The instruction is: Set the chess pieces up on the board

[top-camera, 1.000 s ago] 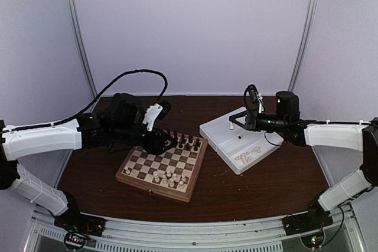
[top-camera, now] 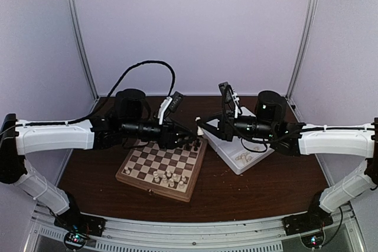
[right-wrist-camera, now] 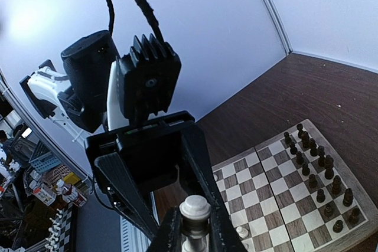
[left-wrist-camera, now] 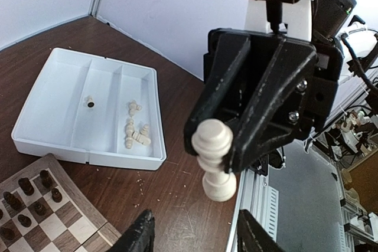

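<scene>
My right gripper is shut on a white chess piece [left-wrist-camera: 214,157], held upright above the gap between board and tray. My left gripper faces it from the left, fingers apart and empty, just short of the piece. The wooden chessboard [top-camera: 127,174] lies below, dark pieces [right-wrist-camera: 328,172] standing along its far side in the right wrist view and several white pieces [top-camera: 169,180] near the front edge in the top view.
The white tray [left-wrist-camera: 59,98] at the right holds several loose white pieces [left-wrist-camera: 139,137] in its compartments. Bare tabletop [top-camera: 236,199] shows in front of board and tray.
My right gripper has moved left from over the tray, carrying the white piece. My left gripper has risen and moved right, so the two now face each other closely.
</scene>
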